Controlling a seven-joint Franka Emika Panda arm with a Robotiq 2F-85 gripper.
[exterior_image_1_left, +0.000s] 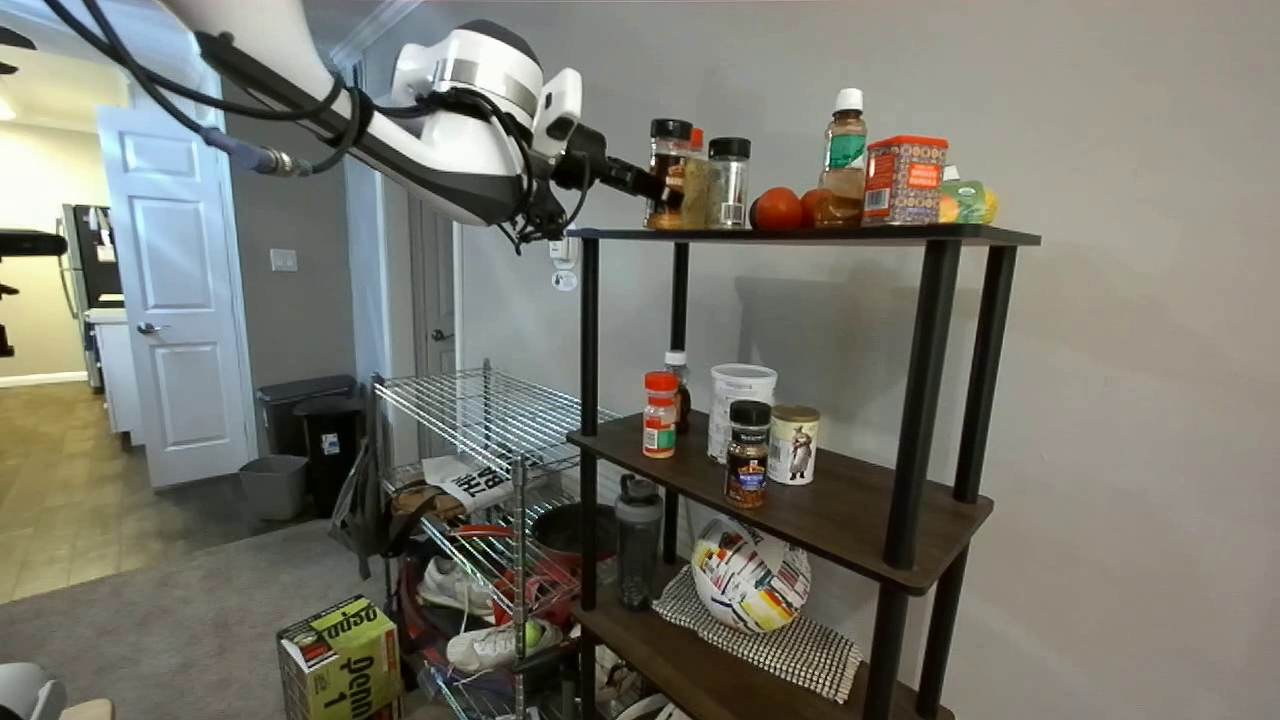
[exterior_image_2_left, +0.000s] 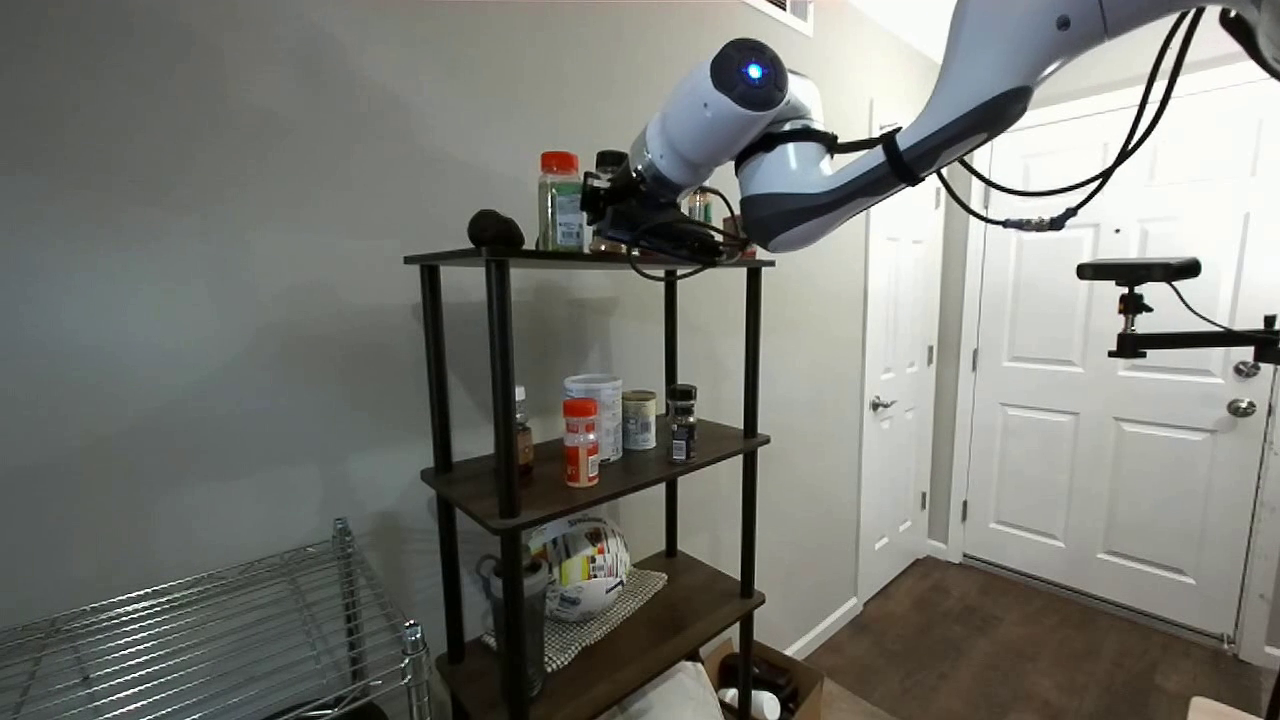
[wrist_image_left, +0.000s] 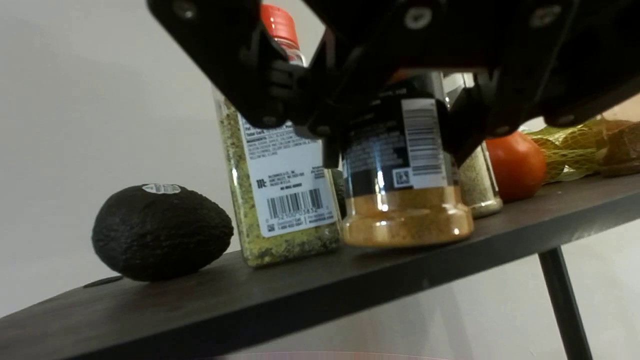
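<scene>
A clear spice bottle with a black cap, a dark label and orange-brown contents (exterior_image_1_left: 667, 180) is at the near left end of the top shelf. My gripper is shut on it, with a finger on either side in the wrist view. The same bottle (wrist_image_left: 405, 216) appears upright, its base close to the shelf's front edge; whether it touches the board I cannot tell. Most of its cap is hidden behind the gripper there. Just left stands a red-capped bottle of green seasoning (wrist_image_left: 282, 186), and behind to the right a paler spice jar (wrist_image_left: 484, 180).
The top shelf (wrist_image_left: 252, 312) also bears an avocado (wrist_image_left: 162, 234), tomatoes (exterior_image_1_left: 780, 209), a white-capped bottle (exterior_image_1_left: 846, 150) and a red patterned tin (exterior_image_1_left: 906, 180). Several containers stand on the middle shelf (exterior_image_1_left: 864, 486). A wire rack (exterior_image_1_left: 480, 414) is left of the shelf unit.
</scene>
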